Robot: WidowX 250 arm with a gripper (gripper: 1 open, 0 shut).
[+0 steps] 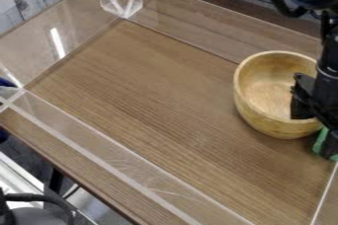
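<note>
A light wooden bowl (pixel 264 86) sits on the wooden table at the right. My black gripper (pixel 307 99) is at the bowl's right side, low over its rim and partly cut off by the frame edge. A green object (pixel 323 145) lies just below it, beside the bowl and mostly hidden by the gripper. The detail of the fingertips is too dark to make out.
The wooden tabletop (pixel 145 111) is clear to the left of the bowl. Clear plastic strips (pixel 126 170) border the table, with a small transparent piece (pixel 121 2) at the back left.
</note>
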